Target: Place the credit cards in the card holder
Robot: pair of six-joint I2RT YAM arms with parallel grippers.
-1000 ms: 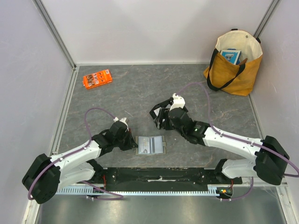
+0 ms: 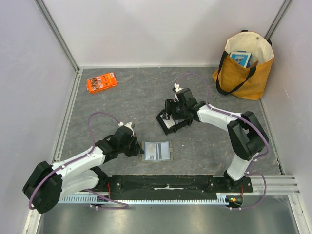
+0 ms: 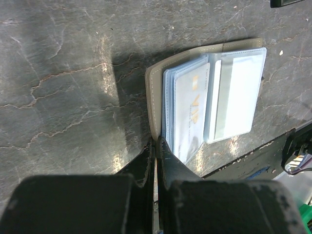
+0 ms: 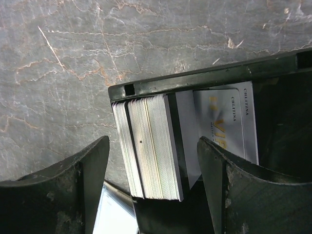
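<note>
The card holder (image 3: 234, 92) lies open near the front edge, showing clear sleeves, one with a card. My left gripper is shut at the holder's edge; whether the edge is between its tips is unclear. A black tray (image 4: 195, 77) holds a stack of cards (image 4: 151, 146) on edge and flatter silver cards (image 4: 219, 117) beside it. My right gripper is open above the stack, one finger to each side in its wrist view.
An orange package (image 2: 101, 82) lies at the back left. A yellow tote bag (image 2: 243, 78) stands at the back right. The floor between them is clear.
My right gripper has moved up and back from near the card holder to over the black tray. The left arm is nearly still.
</note>
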